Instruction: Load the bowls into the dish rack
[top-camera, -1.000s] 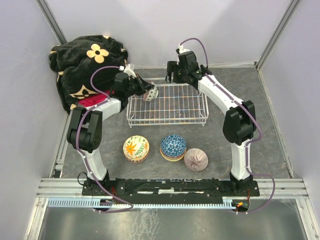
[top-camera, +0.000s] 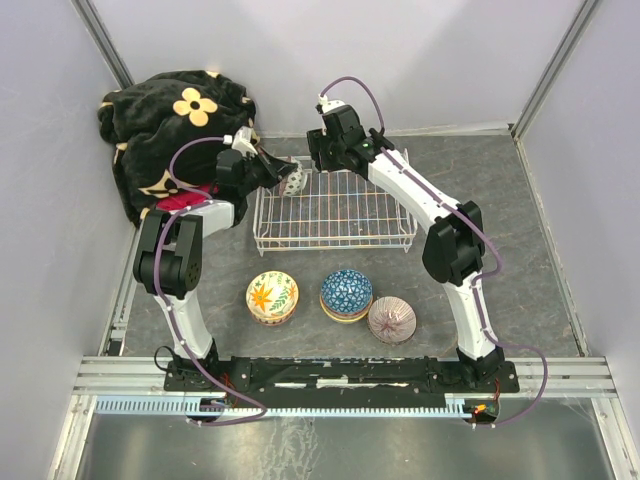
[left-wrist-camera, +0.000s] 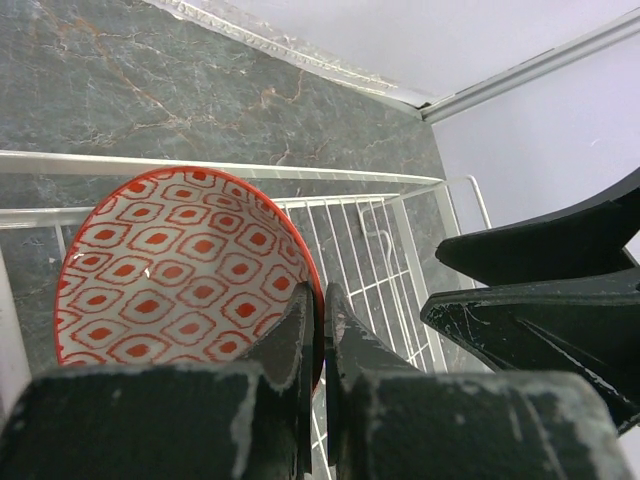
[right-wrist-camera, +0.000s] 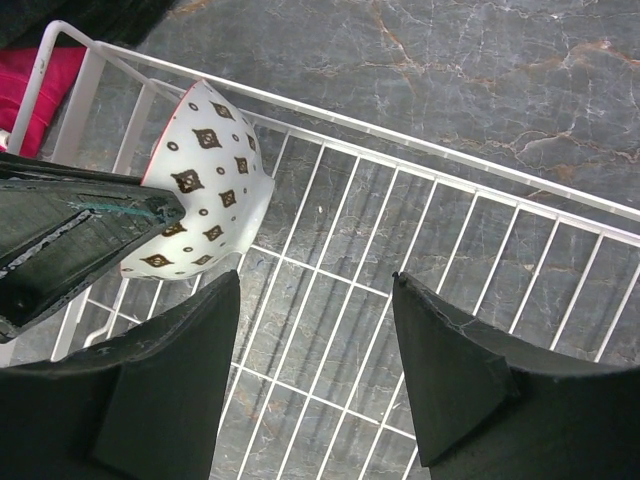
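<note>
A white bowl with a red rim and diamond pattern stands tilted on its side in the left end of the white wire dish rack. My left gripper is shut on its rim. In the right wrist view the bowl's patterned outside shows against the rack's left wires. My right gripper is part open over the rack, with nothing between its fingers. On the counter lie an orange-flower bowl, a blue patterned bowl stacked on a yellowish one, and a pinkish striped bowl.
A dark flowered cloth heap with a red fabric part lies left of the rack. The middle and right of the rack are empty. Bare counter lies to the right, and the two grippers are close together.
Both arms have shifted left over the last second, the right one more. The held bowl has moved slightly left with my left gripper. Bowls on the counter have stayed put.
</note>
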